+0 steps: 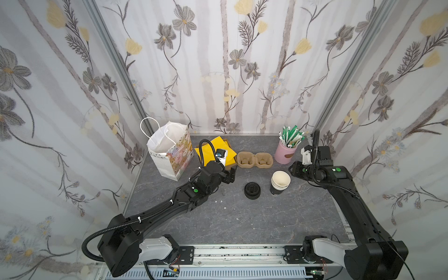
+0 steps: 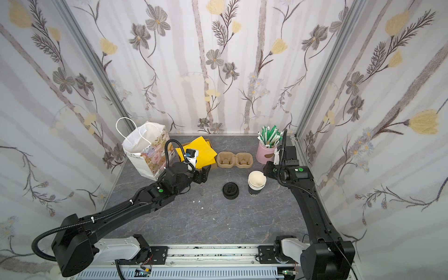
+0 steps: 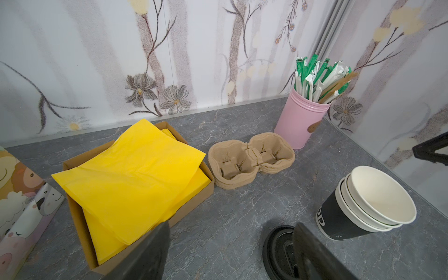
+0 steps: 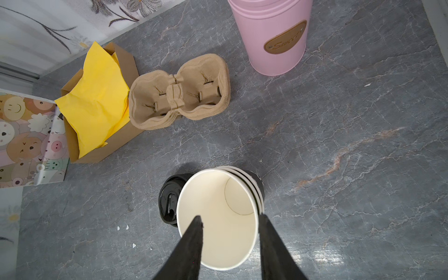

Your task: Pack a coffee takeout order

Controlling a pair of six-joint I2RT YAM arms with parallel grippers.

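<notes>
A stack of paper cups (image 1: 280, 181), white inside with dark sides, stands on the counter right of centre. My right gripper is above it with parted fingers (image 4: 192, 240), and the cup's mouth shows between them; contact cannot be told. Left of the cups lie stacked black lids (image 1: 252, 190). Behind them is an empty two-cup cardboard carrier (image 3: 251, 158). The left gripper hovers over the counter near the lids and napkin box, open and empty. A white patterned paper bag (image 1: 169, 149) stands upright at the back left.
Yellow napkins (image 3: 140, 179) spill over the edge of a cardboard box (image 3: 193, 200) beside the bag. A pink bucket (image 3: 301, 119) full of wrapped straws (image 3: 322, 77) stands at the back right. The counter's front part (image 1: 233, 224) is clear apart from small white specks.
</notes>
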